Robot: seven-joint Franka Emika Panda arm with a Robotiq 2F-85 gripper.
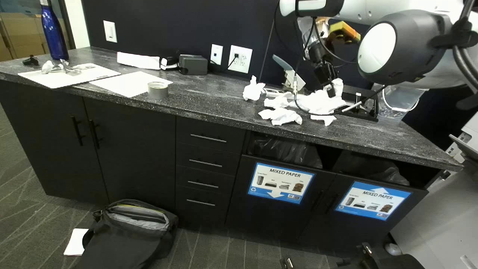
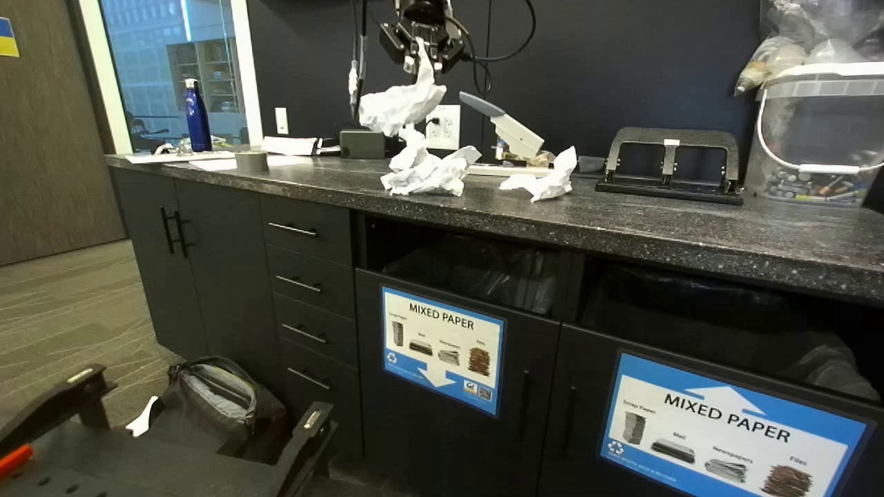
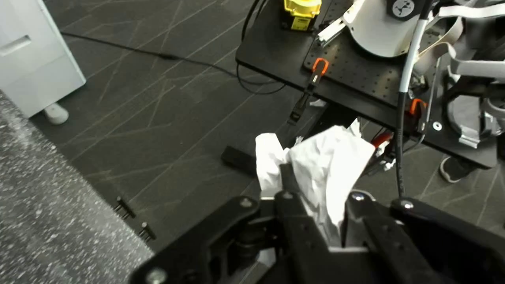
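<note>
A crumpled white paper (image 2: 403, 106) hangs from my gripper (image 2: 424, 62), which is shut on its upper end. In exterior view 2 the paper is above the counter (image 2: 663, 217), in front of the dark wall. The wrist view has the same paper (image 3: 326, 165) pinched between the fingers, with dark floor beyond it. Exterior view 1 puts the gripper (image 1: 330, 89) at the right part of the counter. Several other crumpled papers lie on the countertop, among them one paper (image 1: 254, 89) at the back and one (image 1: 281, 116) near the front edge.
Two open bin slots lie under the counter edge, above the mixed paper signs (image 2: 441, 348). A knife-like tool with a white handle (image 2: 519, 135), a hole punch (image 2: 671, 166) and a clear bucket (image 2: 816, 149) stand along the back. A tape roll (image 1: 157, 90) sits farther left.
</note>
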